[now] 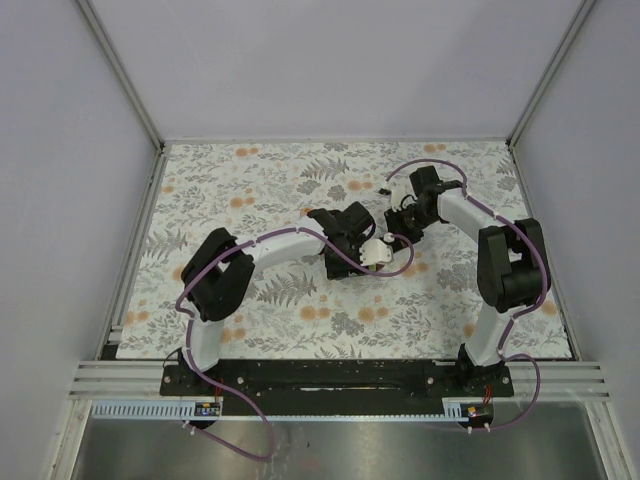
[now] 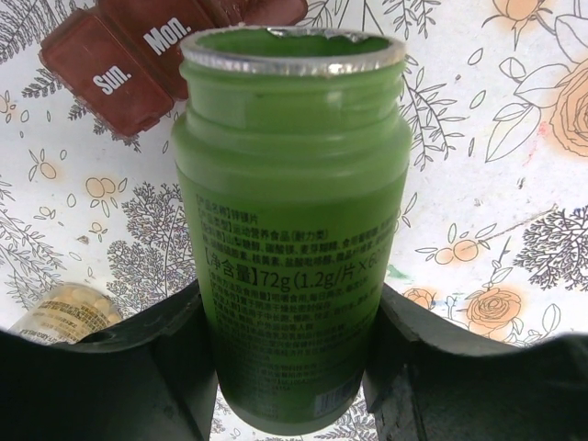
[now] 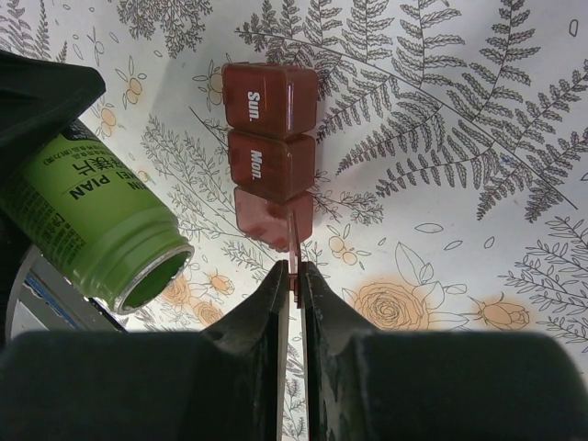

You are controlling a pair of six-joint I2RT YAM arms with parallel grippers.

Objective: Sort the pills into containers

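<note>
A green bottle (image 2: 294, 211) with an uncapped silver-rimmed mouth fills the middle of the left wrist view. My left gripper is shut around its body. In the right wrist view the same bottle leans with its mouth towards the red-brown pill box (image 3: 269, 165), a little way off it. Two lids marked Sun. and Mon. lie closed there. At the box's third compartment (image 3: 266, 216) a thin red-brown lid (image 3: 294, 241) stands on edge, and my right gripper is shut on it. What lies inside the compartment or bottle cannot be seen.
A small bottle of pale pills (image 2: 69, 312) is at the lower left of the left wrist view, partly behind the gripper. The patterned tablecloth (image 1: 220, 185) is clear on the left side. Both grippers are close together near the table's middle.
</note>
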